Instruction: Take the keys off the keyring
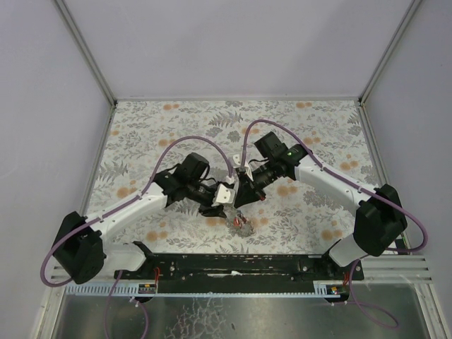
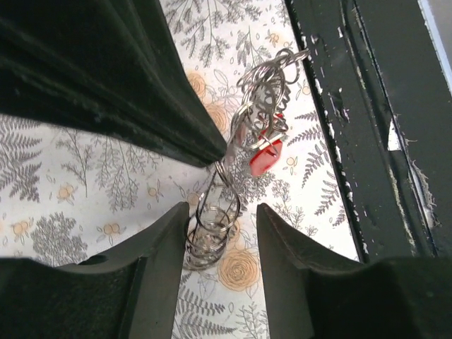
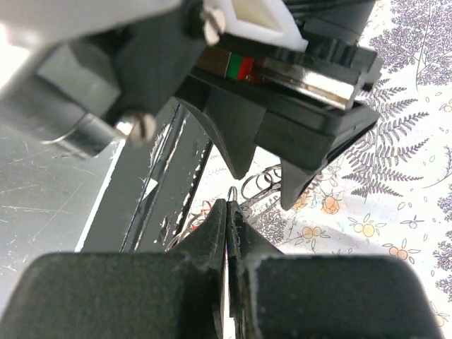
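Observation:
The keyring (image 2: 267, 88) is a tangled string of thin metal rings with a red piece (image 2: 265, 157) among them. My right gripper comes in from the upper left of the left wrist view, its black fingers shut with a thin ring at their tips. Below those tips, more rings (image 2: 212, 244) hang by the gap of my left gripper, which stands part open, no grip on them visible. In the right wrist view, rings (image 3: 260, 185) show behind the shut fingertips, partly hidden by the left gripper. Separate keys are hard to make out.
Both arms meet close together over the front middle of the patterned table (image 1: 162, 120). A dark rail (image 1: 233, 263) runs along its front edge, near the rings. The back of the table is clear.

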